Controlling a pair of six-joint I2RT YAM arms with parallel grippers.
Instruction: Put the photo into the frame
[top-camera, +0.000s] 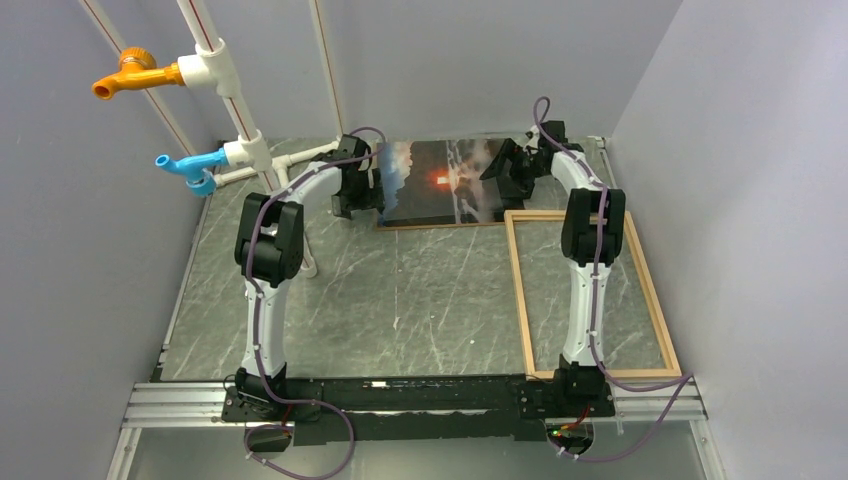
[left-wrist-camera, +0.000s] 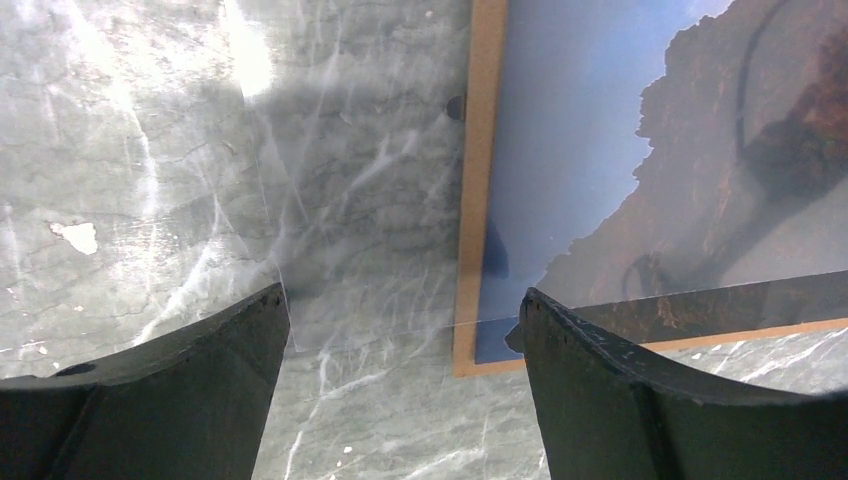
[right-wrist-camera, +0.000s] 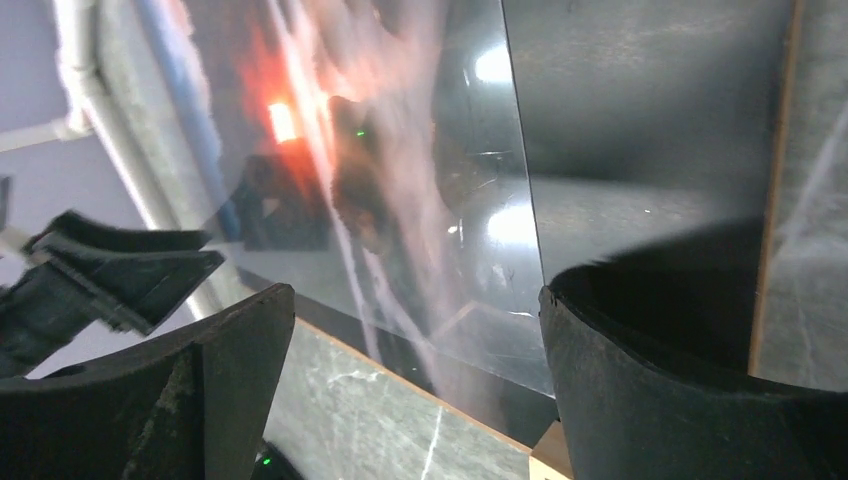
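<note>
The photo (top-camera: 430, 185), a sunset-like picture, lies at the back of the table on a dark, brown-edged backing (top-camera: 440, 227). A clear sheet (left-wrist-camera: 375, 270) juts left past the backing's edge. In the left wrist view its corner shows between the spread fingers of my left gripper, which is not closed on it. At the other end, my right gripper is open above the photo. The sheet's edge runs close to one right fingertip, and bare dark backing (right-wrist-camera: 650, 150) shows beyond. The wooden frame (top-camera: 521, 300) rests empty at the front right.
White pipes with an orange tap (top-camera: 135, 75) and a blue tap (top-camera: 192, 168) stand at the left, close to my left arm. My right arm reaches over the wooden frame. Marble tabletop (top-camera: 420, 310) is clear in the middle.
</note>
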